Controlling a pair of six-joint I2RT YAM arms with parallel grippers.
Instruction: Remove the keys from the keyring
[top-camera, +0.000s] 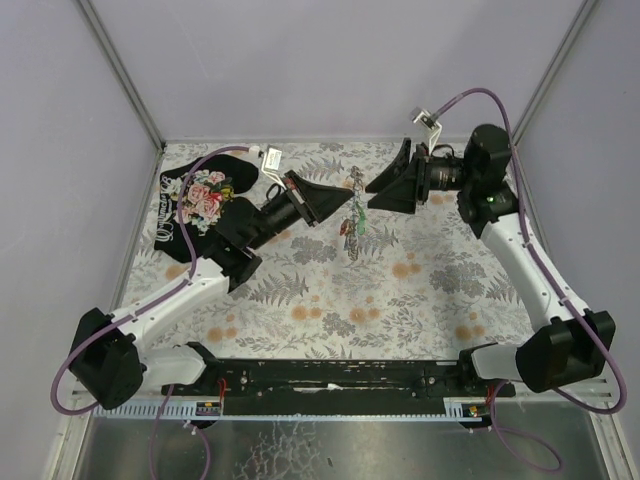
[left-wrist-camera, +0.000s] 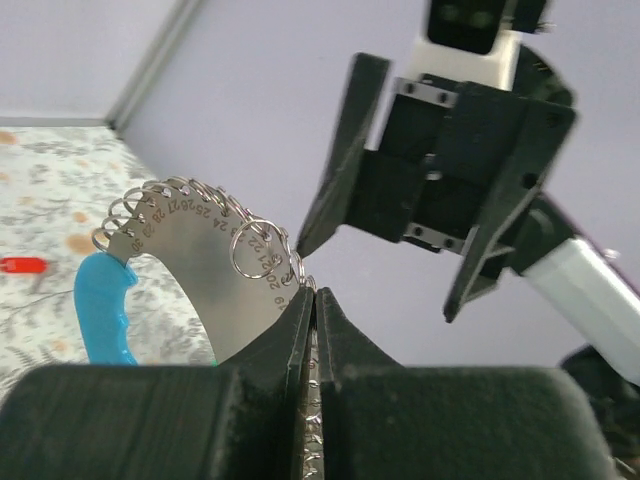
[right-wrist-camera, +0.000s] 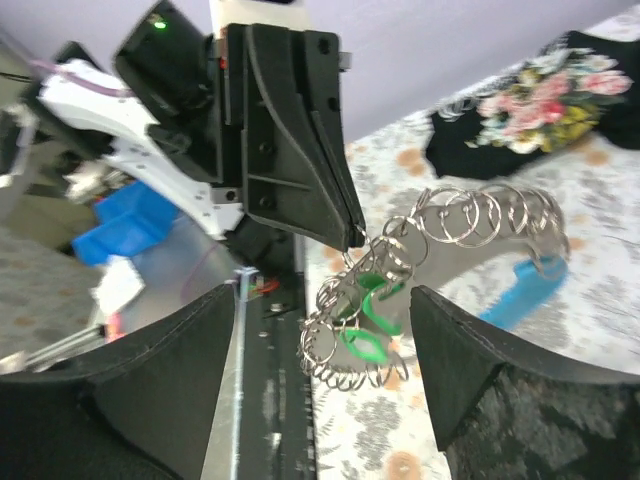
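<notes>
The keyring with its keys and ruler-like metal pieces (left-wrist-camera: 200, 260) hangs from the shut tips of my left gripper (top-camera: 347, 192), gripped at a ring. Blue (left-wrist-camera: 100, 300) and green (right-wrist-camera: 365, 345) key-like pieces with metal rings dangle below. My right gripper (top-camera: 385, 190) stands open just to the right of the bundle, its fingers (left-wrist-camera: 345, 150) apart, with nothing visibly held between them.
A black cloth with printed flowers (top-camera: 200, 205) lies at the left of the floral table surface (top-camera: 340, 310). The front and middle of the surface are clear. Pale walls surround it at the back and sides.
</notes>
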